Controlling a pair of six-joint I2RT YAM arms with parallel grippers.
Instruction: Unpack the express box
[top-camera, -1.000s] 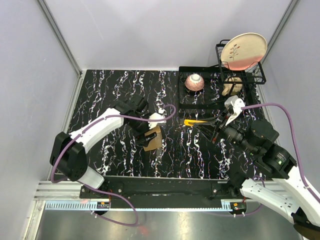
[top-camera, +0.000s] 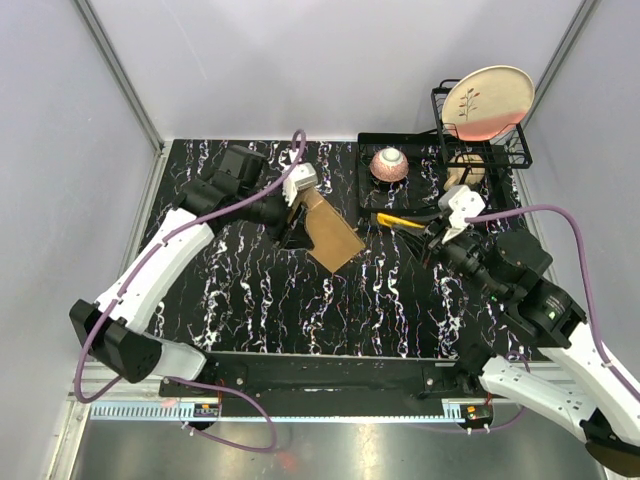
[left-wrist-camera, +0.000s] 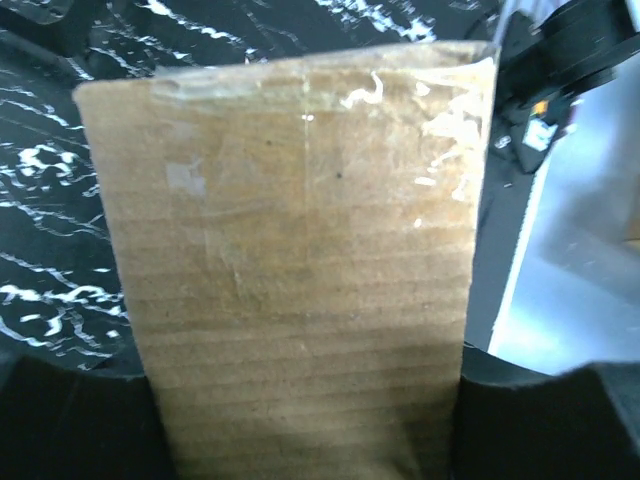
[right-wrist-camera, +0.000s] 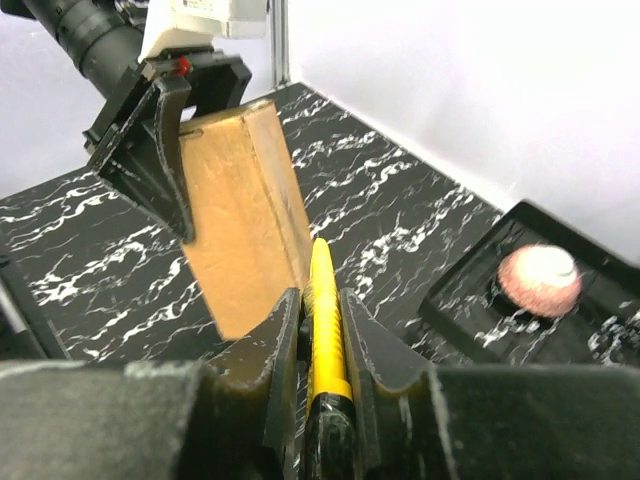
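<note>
A brown cardboard box (top-camera: 334, 236) is held up over the dark marbled table, tilted, with my left gripper (top-camera: 303, 222) shut on it. In the left wrist view, clear tape crosses the far end of the box (left-wrist-camera: 300, 220), and no opening shows in that face. My right gripper is shut on a yellow-and-black tool (right-wrist-camera: 324, 300), which looks like a box cutter; whether its blade is out cannot be told. In the top view the yellow end of the tool (top-camera: 398, 221) points left toward the box, with a gap between them.
A black tray (top-camera: 368, 203) holding a pink-and-white bowl (top-camera: 389, 165) stands at the back. Right of it a black wire rack (top-camera: 510, 150) bears a large plate (top-camera: 487, 103). The table's left and front parts are clear.
My left gripper has lifted the box and carried it toward the back and right, turning it aslant. The right gripper and its tool have shifted slightly right and toward the back.
</note>
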